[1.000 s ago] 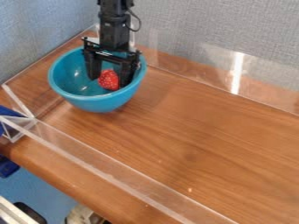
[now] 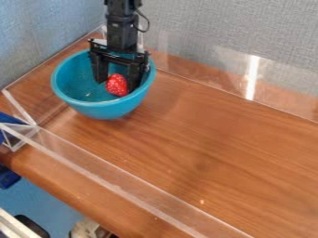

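A black gripper [image 2: 119, 67] reaches down from the top into a blue bowl [image 2: 95, 105] at the upper left of the table. A red, rounded object [image 2: 117, 85] with pale speckles, like a strawberry, sits in the bowl between or just beneath the gripper's fingers. The fingers straddle its upper part; whether they touch it is hard to tell, as is how far apart they stand.
The wooden table [image 2: 205, 153] is clear to the right and front. A clear plastic barrier runs along its edges. A blue object [image 2: 6, 130] with white struts is at the left edge.
The gripper has shifted very slightly within the bowl; the bowl and red object look almost unmoved.
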